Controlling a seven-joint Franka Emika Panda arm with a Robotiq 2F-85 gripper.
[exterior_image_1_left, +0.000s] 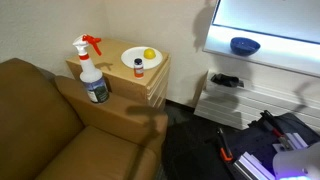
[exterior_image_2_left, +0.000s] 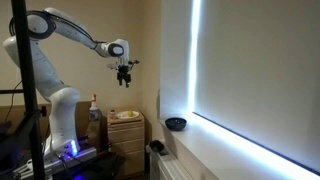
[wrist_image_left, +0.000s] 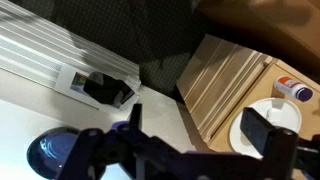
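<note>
High above a small wooden cabinet, my gripper hangs in free air, out of sight in exterior view 1. In the wrist view the fingers of the gripper are spread apart, with no object seen between them. A white plate rests on the cabinet, bearing a round yellow item. Beside the plate stands a small jar with a dark blue lid; it also shows in the wrist view. A dark blue bowl sits on the white sill. The right finger covers part of the plate in the wrist view.
A spray bottle with a red trigger stands on the brown sofa's armrest, near the cabinet. Some black item lies on the white radiator below the sill. The sill around the bowl is clear.
</note>
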